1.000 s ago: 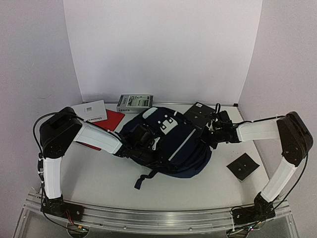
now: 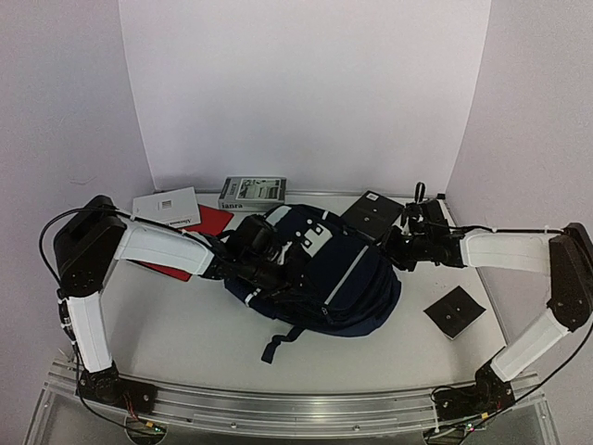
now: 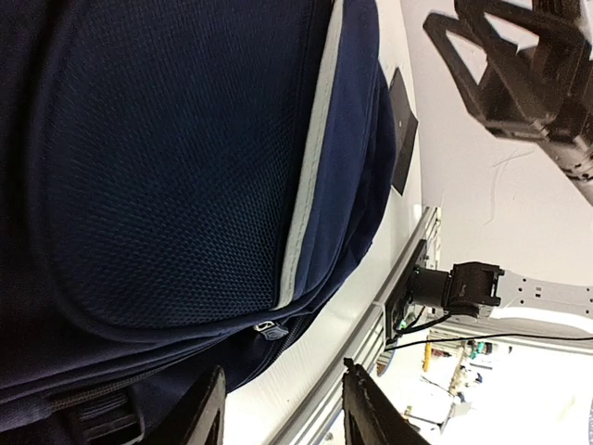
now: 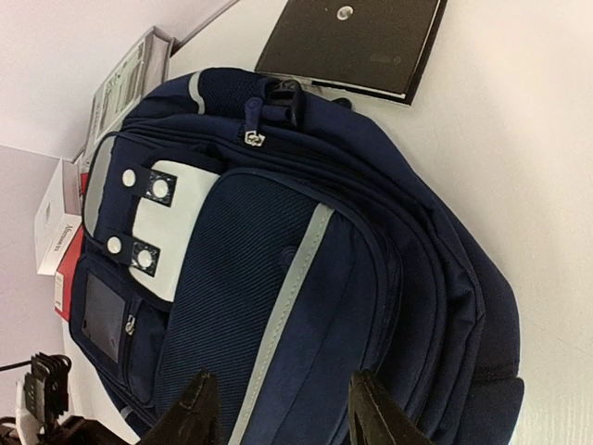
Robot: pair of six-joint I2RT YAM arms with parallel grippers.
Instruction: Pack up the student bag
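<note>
The navy student bag [image 2: 345, 295] lies flat at mid-table, front panel up, with a pale stripe and a white patch. Over its left lower part in the top view is my left gripper [image 2: 301, 286]; in the left wrist view its fingers [image 3: 206, 410] are spread above the bag's edge and a zip pull [image 3: 271, 328]. My right gripper [image 2: 393, 252] hangs by the bag's upper right edge. Its fingers [image 4: 367, 408] are also apart, with the bag below and nothing visibly gripped. The left arm hides part of the bag from above.
A white book [image 2: 167, 206] overlaps a red one [image 2: 211, 221] at the back left. Beside them is a grey box [image 2: 252, 191]. A black folder [image 2: 372, 213] lies behind the bag, and a small dark square item [image 2: 455, 311] at right. The front table strip is clear.
The bag has shifted slightly right and toward the front, its loose strap moving with it. My left arm has drawn a little left and my right arm a little right.
</note>
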